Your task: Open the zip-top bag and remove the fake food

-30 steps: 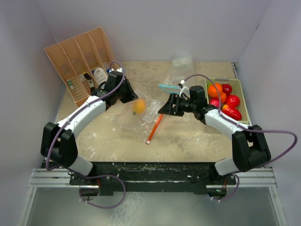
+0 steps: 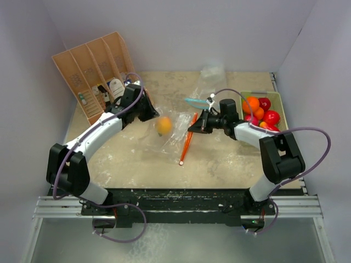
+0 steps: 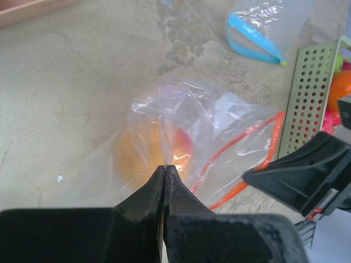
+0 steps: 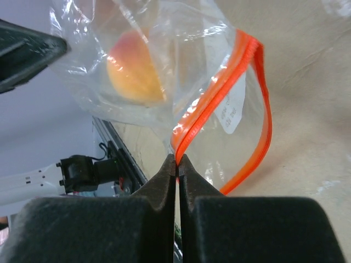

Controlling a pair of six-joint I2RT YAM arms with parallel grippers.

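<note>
A clear zip top bag (image 3: 203,120) with an orange zip edge (image 4: 258,153) hangs over the middle of the table, a yellow-red fake fruit (image 4: 134,68) inside. My left gripper (image 2: 155,115) is shut on the bag's plastic at the left of the fruit, as the left wrist view shows. My right gripper is shut on the bag's rim at the orange zip, on the right side. The rim curves in a loop below and beside the right fingertips.
A green crate (image 2: 274,101) of fake fruit stands at the right. Another bag with a blue zip (image 2: 197,103) lies behind. A wooden organiser (image 2: 88,60) is at the back left. The table's front is clear.
My right gripper has shut on the rim and moved slightly; the orange zip edge's lower end and the fruit have shifted a little to the right.
</note>
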